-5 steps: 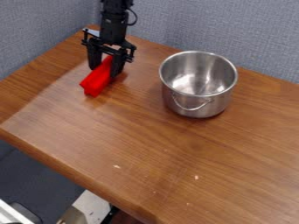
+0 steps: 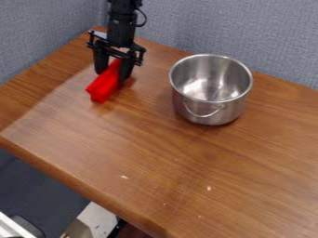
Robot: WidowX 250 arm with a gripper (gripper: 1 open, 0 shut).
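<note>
A red oblong object lies at the upper left of the wooden table, tilted from lower left toward upper right. My black gripper is down over its far end, its fingers around or just above that end. The view is too small to tell whether they are closed on it. A large steel pot stands to the right, apart from the red object and the gripper.
The front and right of the table are clear. A speckled grey surface lies behind the table, and the table's left edge drops to a dark area at the lower left.
</note>
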